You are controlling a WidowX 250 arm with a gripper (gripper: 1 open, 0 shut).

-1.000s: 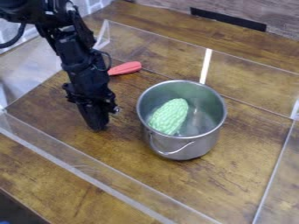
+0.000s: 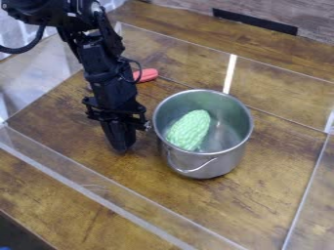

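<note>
A large steel pot [image 2: 221,158] stands right of centre on the wooden table [image 2: 98,190], with a pale green corn-like object [image 2: 189,130] lying inside it. My black gripper [image 2: 121,140] is low over the table just left of the pot, shut, with nothing visible between its fingers. A red object [image 2: 147,74] lies behind the arm, partly hidden by it.
Clear panels border the work area at the left and right. Bare wood is open in front of the pot and at the left, and the back of the table is clear up to a dark wall.
The arm and gripper have shifted slightly to the right, nearer the pot. The pot and the object in it look unchanged.
</note>
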